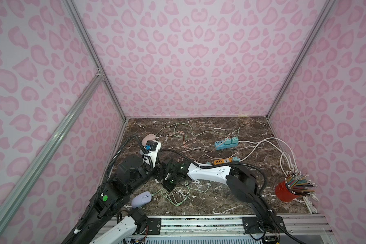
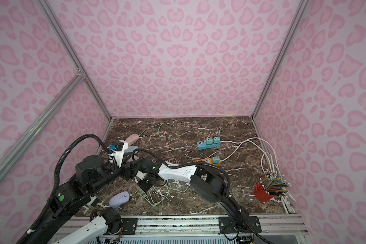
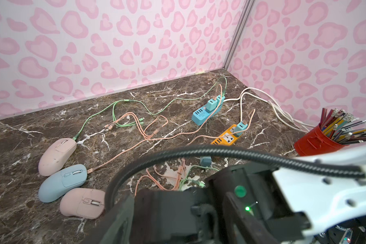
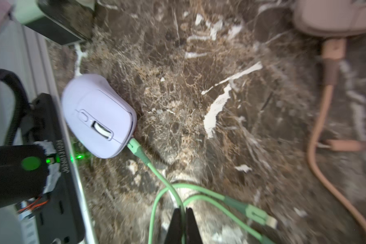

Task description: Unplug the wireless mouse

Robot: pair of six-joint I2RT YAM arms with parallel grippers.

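Observation:
A lavender mouse (image 4: 99,116) lies at the front left of the table, with a green cable's plug (image 4: 135,147) still in its front end. My right gripper is shut on that green cable (image 4: 166,183), some way along from the plug, and the strand runs taut between mouse and fingers. In the left wrist view my left gripper has its fingers apart; dark parts of the right arm fill the background between them. A second green end, a loose connector (image 4: 258,215), lies beside the right gripper.
Two pink mice and a blue mouse (image 3: 63,183) lie at the left with cables. Farther right are a blue power strip (image 3: 205,113), an orange power strip (image 3: 224,138) and a red pencil bucket (image 3: 311,140). Both arms crowd together over the table's left side.

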